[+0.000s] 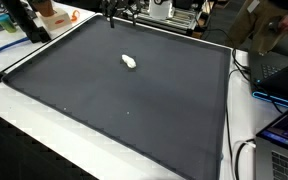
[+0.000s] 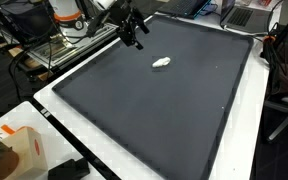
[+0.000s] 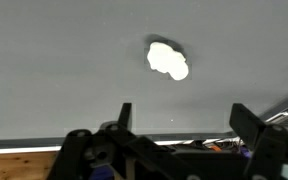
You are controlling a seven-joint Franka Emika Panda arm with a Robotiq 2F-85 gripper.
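A small white lumpy object (image 1: 129, 61) lies alone on the dark grey board, towards the robot's side. The wrist view has the white object (image 3: 167, 60) above centre, with bare board around it. My gripper stands open, its two dark fingers wide apart at the bottom of that view and nothing between them. In exterior view 2 the gripper (image 2: 132, 38) hangs over the board's far left part, to the left of the white object (image 2: 161, 62) and apart from it. The first exterior view has the gripper (image 1: 123, 22) at the top edge, mostly cut off.
The grey board (image 2: 154, 105) is otherwise clear, with a white border around it. A laptop (image 1: 285, 165) and cables lie beyond one side. Bottles and other items (image 1: 49, 12) stand past the opposite corner.
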